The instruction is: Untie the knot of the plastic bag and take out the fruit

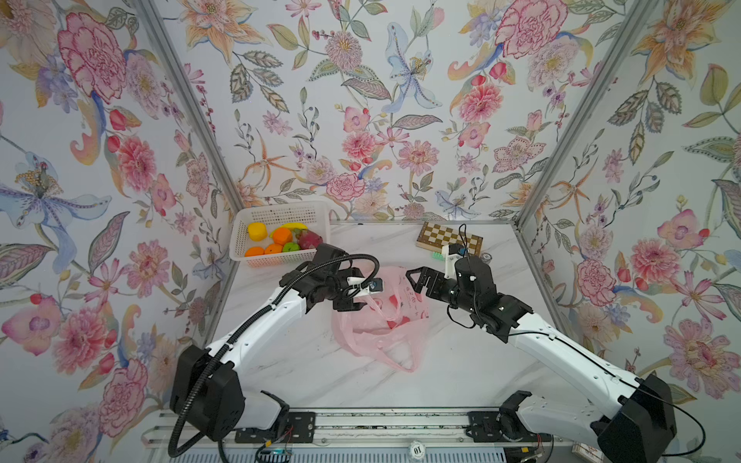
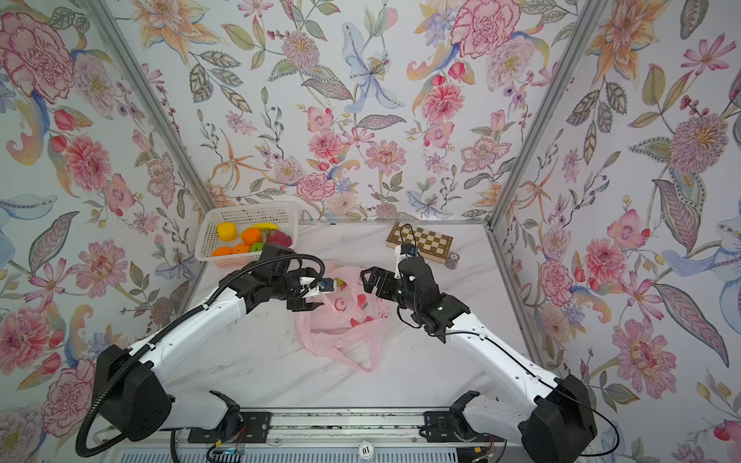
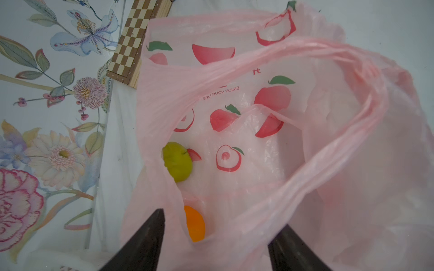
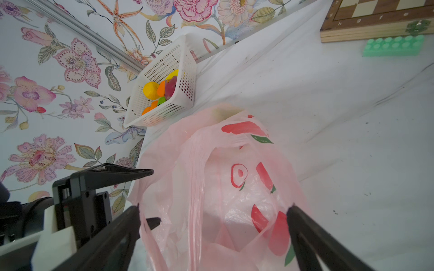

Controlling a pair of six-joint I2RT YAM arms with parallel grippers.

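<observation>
The pink plastic bag [image 1: 362,339] lies mid-table, its mouth spread wide and no knot showing. Inside it, in the left wrist view, are a yellow-green fruit [image 3: 178,161] and part of an orange fruit [image 3: 194,223]. My left gripper is at the bag's left side, its fingers parted and the bag's plastic lying across the space between them; whether it touches them I cannot tell. At the bag's right edge hovers my right gripper, open, the bag showing beyond its fingers and nothing gripped.
A white basket [image 1: 241,243] holding several fruits stands at the back left. At the back right are a chessboard [image 1: 455,237], a green block [image 4: 393,46] and a small round grey item [image 2: 452,260]. The table's front and right are clear.
</observation>
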